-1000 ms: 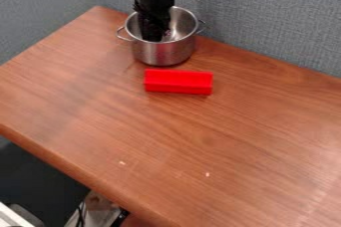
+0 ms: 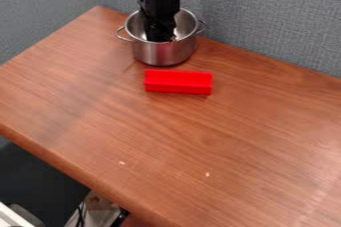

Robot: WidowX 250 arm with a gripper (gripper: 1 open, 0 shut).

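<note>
A steel pot with two side handles stands near the back of the wooden table. My black gripper reaches down from above into the pot, its lower end inside. Its fingertips are dark and small, partly hidden by the pot, so their spread and anything between them are unclear. In front of the pot lies a red block, lengthwise from left to right and apart from the pot.
The wooden table is clear across its front and right. Grey padded walls stand behind and at the left. A dark gap with cables lies beyond the lower left edge.
My gripper has shifted slightly within the pot over the last second. The pot and the red block stay where they were.
</note>
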